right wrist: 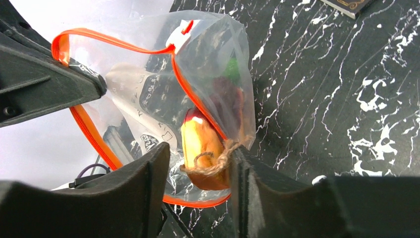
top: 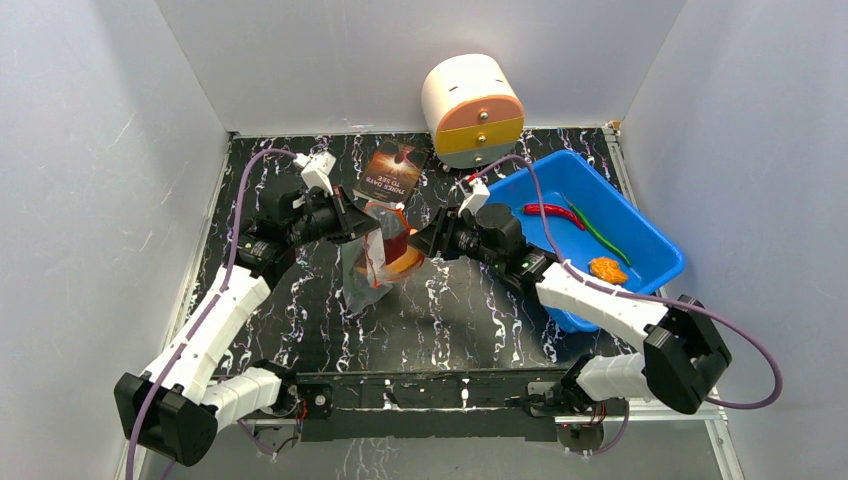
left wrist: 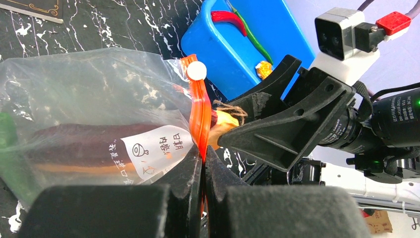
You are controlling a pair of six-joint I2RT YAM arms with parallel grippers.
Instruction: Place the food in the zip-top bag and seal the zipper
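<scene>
A clear zip bag (top: 365,275) with an orange zipper rim (left wrist: 198,114) is held up by my left gripper (top: 358,225), shut on its edge. A dark red and yellow food piece tied with string (right wrist: 200,148) lies inside the bag, its string end at the mouth. My right gripper (top: 428,240) is at that mouth, its part-open fingers (right wrist: 153,198) around the string end; whether they grip it is unclear.
A blue tray (top: 640,240) holding red and green peppers and an orange piece (top: 608,270) stands at right. A book (top: 390,170) and drawer box (top: 470,100) are at the back.
</scene>
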